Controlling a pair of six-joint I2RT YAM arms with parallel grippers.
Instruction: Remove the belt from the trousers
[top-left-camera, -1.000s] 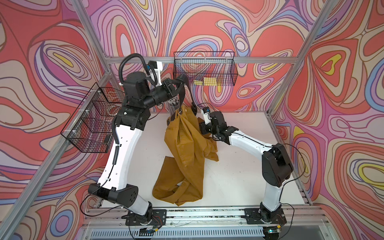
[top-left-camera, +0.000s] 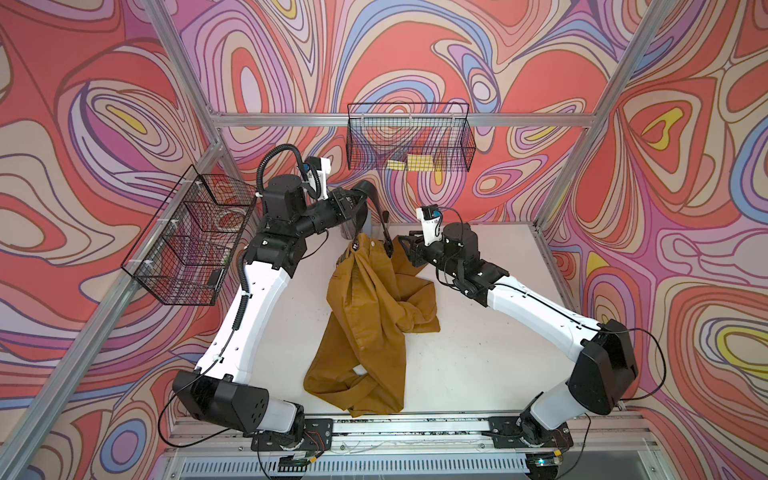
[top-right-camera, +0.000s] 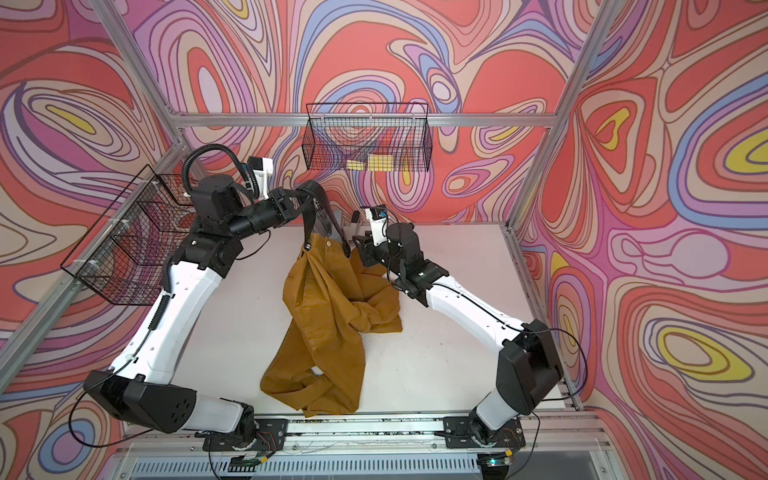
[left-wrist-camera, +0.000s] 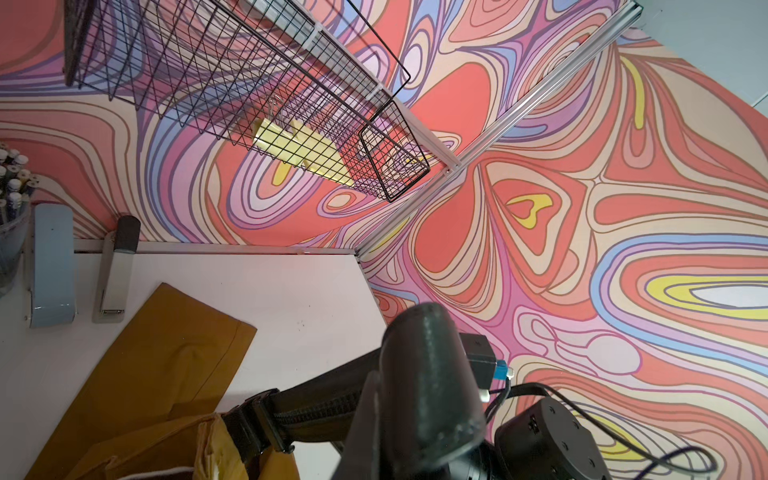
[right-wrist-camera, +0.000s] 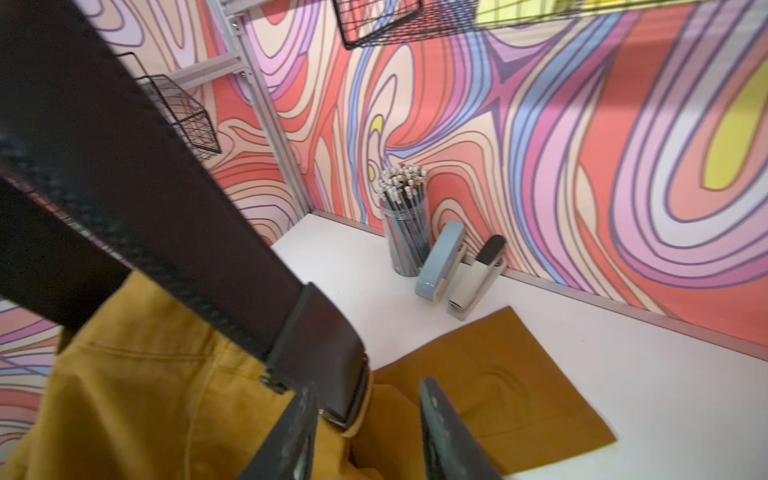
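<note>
Brown trousers (top-left-camera: 360, 312) are bunched on the white table, their waist lifted in the middle. A black belt (right-wrist-camera: 208, 232) loops up from the waistband to my left gripper (top-left-camera: 352, 200), which is shut on it, high above the table. In the left wrist view the raised belt blurs close to the camera. My right gripper is just right of the waistband, its blurred fingers apart with nothing clearly between them, below the hanging belt end with a dark buckle or keeper.
A pencil cup (right-wrist-camera: 406, 236), a blue stapler (right-wrist-camera: 440, 260) and a grey stapler (right-wrist-camera: 477, 276) stand at the back. Wire baskets (top-left-camera: 409, 144) hang on the back and left frames. The table's right side is clear.
My left gripper has come down since about a second ago, lowering the belt. My right arm has swung up and nearer the viewer beside the waistband.
</note>
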